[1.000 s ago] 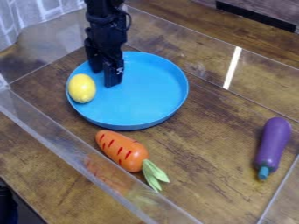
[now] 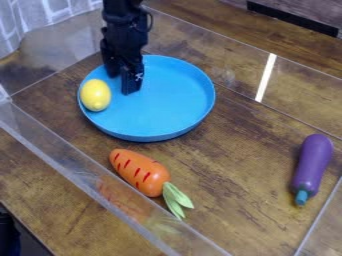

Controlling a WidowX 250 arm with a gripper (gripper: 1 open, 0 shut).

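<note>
A dark robot gripper (image 2: 123,72) hangs from the top of the view over the back left part of a round blue plate (image 2: 167,105). A yellow oval object (image 2: 95,95) lies on the plate's left side, just below and left of the gripper, apart from it. The gripper is open, though its fingers are dark and hard to make out, and I see nothing held in it.
An orange carrot (image 2: 140,174) with a pale green top lies on the wooden table in front of the plate. A purple eggplant-like toy (image 2: 310,168) lies at the right. Clear plastic walls edge the work area. The middle right of the table is clear.
The gripper has shifted very slightly over the plate's back left part. The plate and the yellow object have shifted slightly toward the back; the other objects look unmoved.
</note>
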